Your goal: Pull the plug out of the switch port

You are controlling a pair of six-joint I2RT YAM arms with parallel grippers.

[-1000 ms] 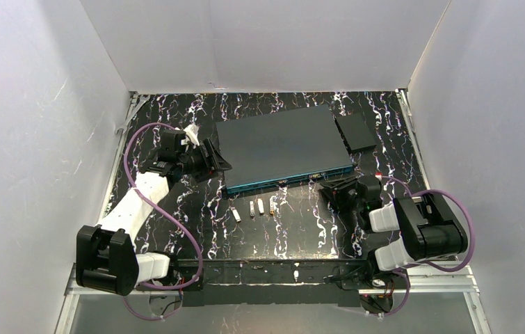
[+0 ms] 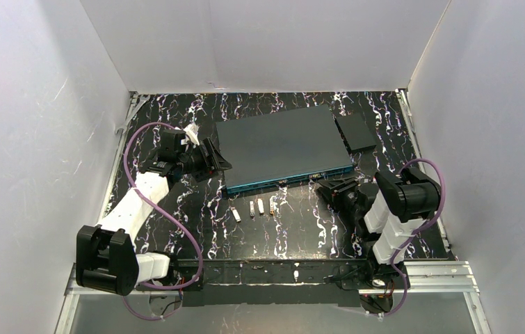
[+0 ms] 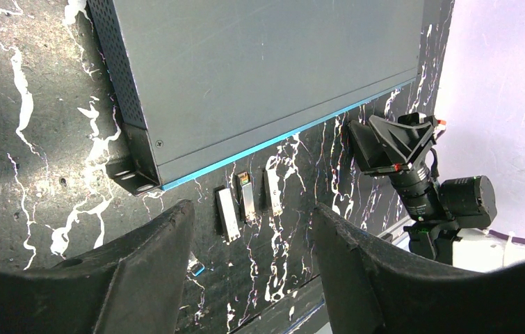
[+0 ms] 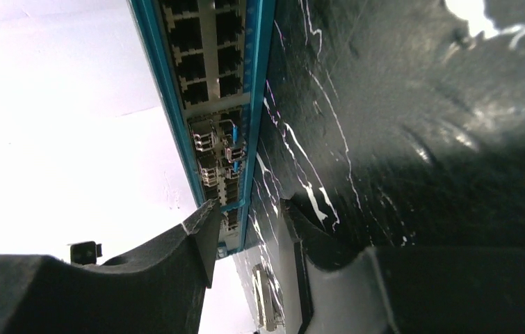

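Note:
The dark switch (image 2: 284,142) lies flat, its teal-edged front panel facing the near side. In the right wrist view the front ports (image 4: 204,56) run down the left, with metal-latched modules (image 4: 216,149) in the lower group; which one is the plug I cannot tell. My right gripper is partly open just in front of the panel's right part, with no object visible between its fingers. Over by the switch's left end, my left gripper (image 2: 222,167) is held up, open and empty; its fingers (image 3: 357,257) stand wide apart in the left wrist view.
Several small loose modules (image 2: 261,207) lie on the black marbled table before the switch. A black box (image 2: 356,133) sits against its right end. Walls close in on the back and both sides; the near middle of the table has the small loose modules on it.
My right arm's elbow has swung up and leftward from the lower right. The right gripper itself has shifted only slightly, closer to the panel. The left arm and the switch look unmoved.

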